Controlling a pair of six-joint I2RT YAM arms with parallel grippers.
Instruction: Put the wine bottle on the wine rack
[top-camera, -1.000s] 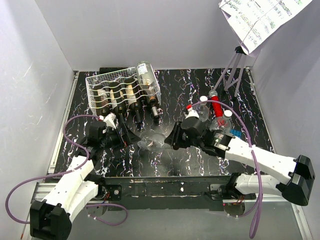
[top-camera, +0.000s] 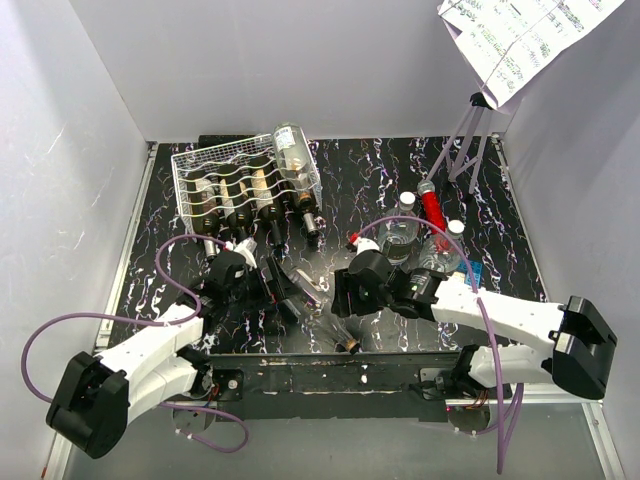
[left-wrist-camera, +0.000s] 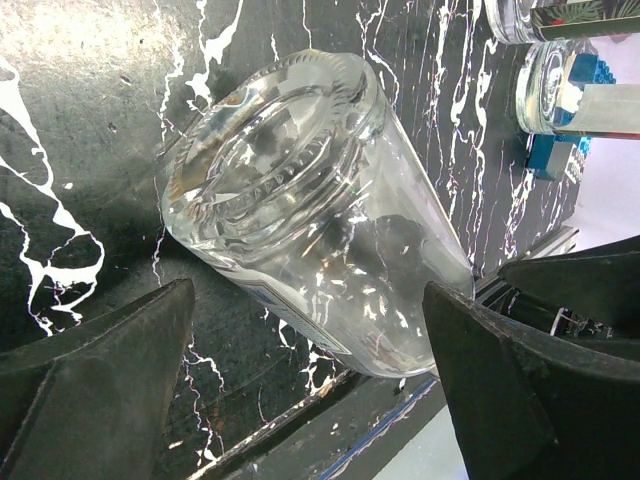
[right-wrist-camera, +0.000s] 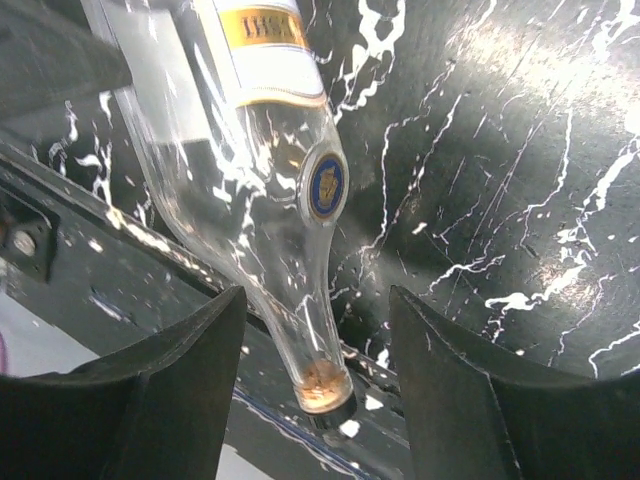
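Observation:
A clear glass bottle (top-camera: 322, 322) lies on the black marbled table near its front edge, its neck pointing toward the front right. In the left wrist view the bottle's thick base faces the camera, between the spread fingers of my left gripper. Contact on both sides cannot be made out. My right gripper is open above the neck end; the capped tip (right-wrist-camera: 332, 412) shows between its fingers, with nothing clasped. The white wire wine rack (top-camera: 178, 190) stands at the back left, holding several dark bottles and a clear bottle (top-camera: 290, 150) on its right side.
Two clear bottles (top-camera: 400, 235) stand on the right, partly behind my right arm. Beside them are a red-labelled bottle (top-camera: 433, 208), a blue object (top-camera: 467, 272) and a tripod (top-camera: 470, 145). Bare table shows between the rack and those bottles.
One second ago my right gripper held the bottle's neck. It came off the neck and opened. The bottle has turned and lowered onto the table. My left gripper moved right.

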